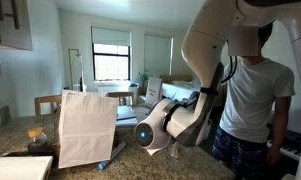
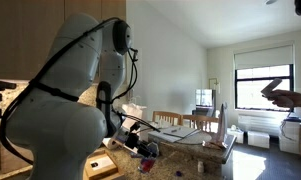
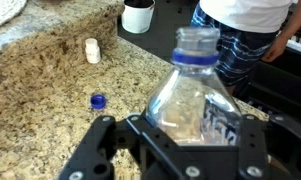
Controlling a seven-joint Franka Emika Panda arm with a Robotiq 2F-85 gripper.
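Observation:
A clear, uncapped bottle with a blue ring at its neck fills the middle of the wrist view. My gripper is shut on the bottle (image 3: 195,103), its dark fingers reaching up on either side of the lower part. The bottle's base is hidden by the gripper. On the speckled counter to its left lies a small blue round thing (image 3: 98,101), apart from the bottle. In exterior view 1 the arm's own wrist link largely hides the gripper, low over the counter.
A white paper bag (image 1: 87,127) stands on the counter (image 1: 195,165), left of the arm, near a brown-lidded jar (image 1: 37,142). A small white bottle (image 3: 93,50) and a white pot (image 3: 137,17) sit farther off. A person (image 1: 258,90) stands close on the right.

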